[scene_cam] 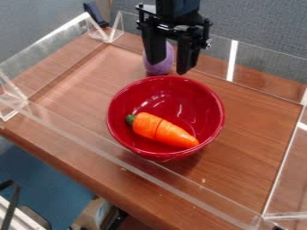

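An orange carrot (164,130) with a green top lies inside a red bowl (206,111) near the middle of the wooden table. Above and behind the bowl hangs my black gripper (170,56), its two fingers apart and pointing down. A purple object (156,67) stands behind and between the fingers, partly hidden by them; whether it touches them I cannot tell.
Clear plastic walls surround the wooden table (79,88). Bare wood lies left and right of the bowl. Beyond the front edge, a blue floor and some loose items show at lower left.
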